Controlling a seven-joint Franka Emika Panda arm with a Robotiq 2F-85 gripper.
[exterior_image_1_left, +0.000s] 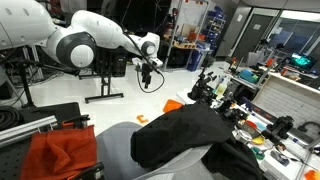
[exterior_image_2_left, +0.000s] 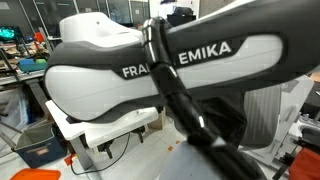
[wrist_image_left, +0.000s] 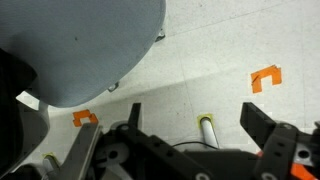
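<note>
My gripper is open over a pale surface, its two dark fingers wide apart and nothing held between them. Below the gap in the wrist view lies a thin white stick-like thing (wrist_image_left: 208, 132) with a yellowish end, partly cut off by the gripper. A dark cloth (exterior_image_1_left: 180, 133) is draped across a grey chair (exterior_image_1_left: 188, 162), well away from the hand at the upper left. In exterior view 2 the white arm (exterior_image_2_left: 120, 85) fills much of the picture and the fingers cannot be made out.
Orange tape marks (wrist_image_left: 266, 77) lie on the pale surface, which has clear room around them. A crowded shelf with several small items (exterior_image_1_left: 262, 140) runs along the right. Red cloth (exterior_image_1_left: 62, 150) sits at the lower left. A blue bin (exterior_image_2_left: 38, 157) stands at the left.
</note>
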